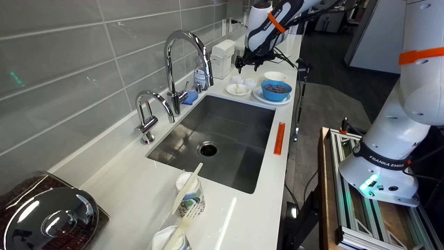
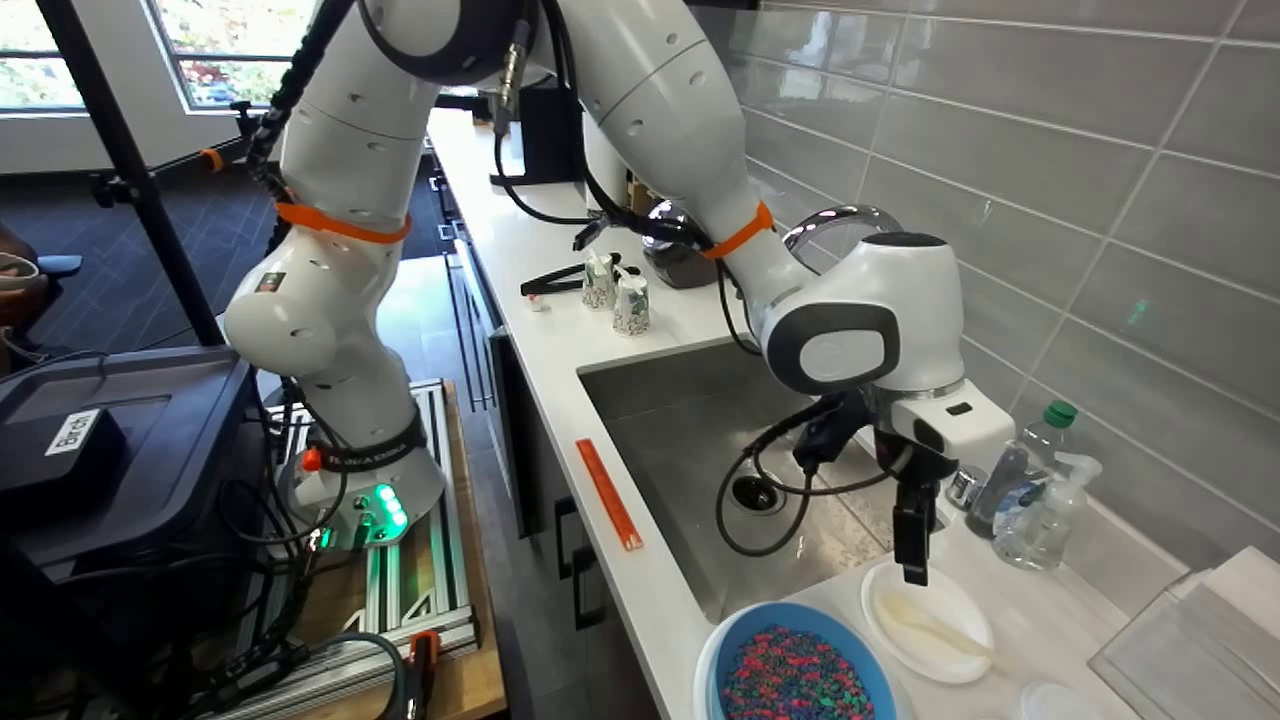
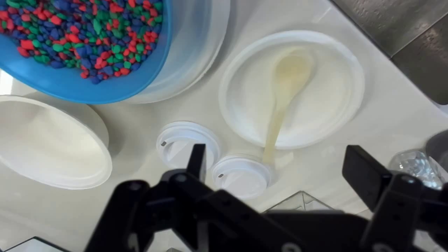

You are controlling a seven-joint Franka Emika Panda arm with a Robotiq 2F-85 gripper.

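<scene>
In the wrist view my gripper stands open, its two dark fingers (image 3: 364, 176) wide apart with nothing held between them. Below the gap, a pale spoon (image 3: 285, 90) rests in a small white plate (image 3: 357, 98), its handle reaching over the rim toward two white cup lids. One lid (image 3: 189, 145) lies left of the other lid (image 3: 241, 176); the left finger partly covers the first. A blue bowl (image 3: 161, 54) full of red, green and blue pebbles sits on a larger plate (image 3: 210, 50). Beside it is an empty white bowl (image 3: 54, 147).
The sink (image 1: 233, 125) opens beside the plates, with an orange strip (image 1: 279, 139) along its front edge. Tall bottles (image 2: 1020, 480) stand by the wall. A white box (image 1: 222, 58) is at the back. Cups with utensils (image 1: 191, 193) occupy the near counter.
</scene>
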